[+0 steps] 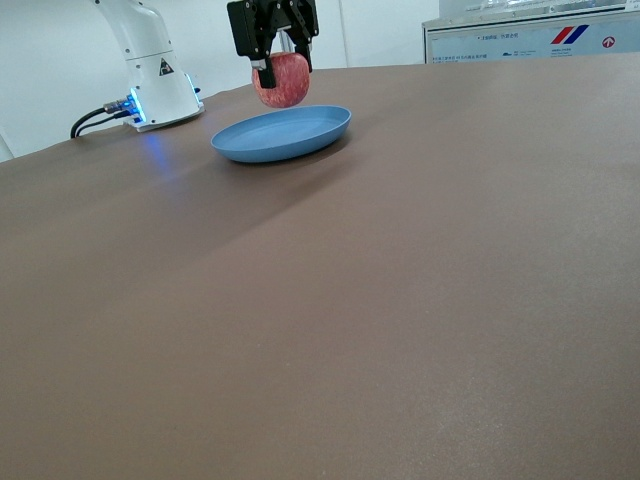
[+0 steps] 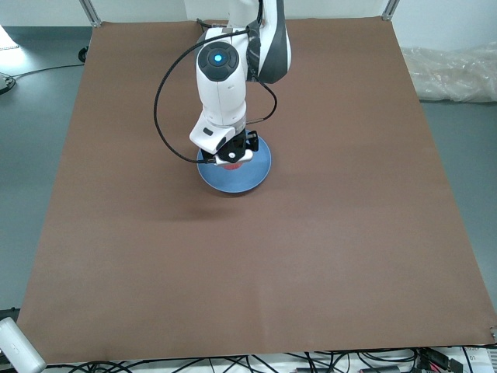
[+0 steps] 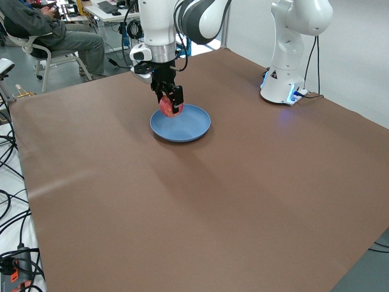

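A red apple (image 1: 283, 82) is held by my black gripper (image 1: 284, 62), shut on it, just above a blue plate (image 1: 280, 138). In the right view the gripper (image 3: 167, 100) and apple (image 3: 167, 108) are over the plate (image 3: 180, 129). In the left view my white arm (image 2: 221, 93) covers most of the apple, a sliver of red showing under the gripper over the plate (image 2: 256, 175).
The brown table (image 2: 256, 264) is otherwise clear. The base of my white arm (image 3: 282, 64) stands at its edge. Cables and equipment run along another edge; a seated person is in the background of the right view.
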